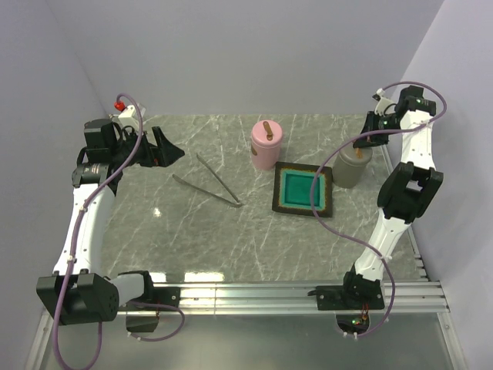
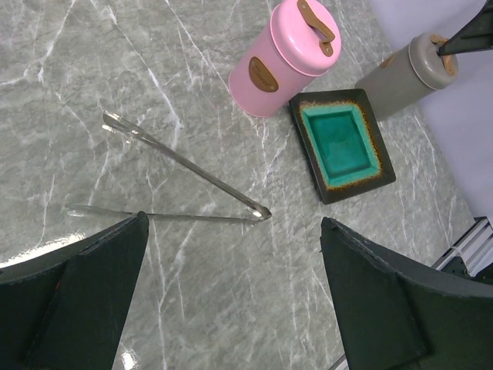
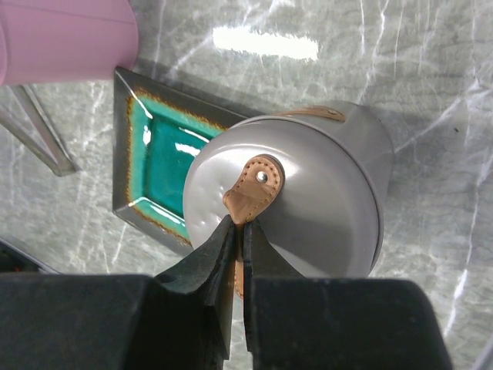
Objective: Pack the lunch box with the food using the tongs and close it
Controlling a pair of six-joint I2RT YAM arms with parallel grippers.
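A grey lunch box [image 1: 350, 173] with a tan leather strap handle [image 3: 253, 185] on its lid stands at the right of the table, close against the plate's edge. My right gripper is shut on that strap, the fingers pinching it from above. Whether the box touches the table or is slightly tilted I cannot tell. The square plate [image 1: 275, 202], green inside with a dark rim, lies flat. Behind it to the left stands a pink lunch box [image 1: 266, 150], its lid on. My left gripper [image 1: 171, 147] hangs open at the left, nothing between its fingers.
Metal tongs [image 1: 217, 181] lie spread in a V on the marble table [image 1: 192, 250], left of the plate. The front area of the table is clear. A wall [image 1: 454, 154] rises close beside the right arm.
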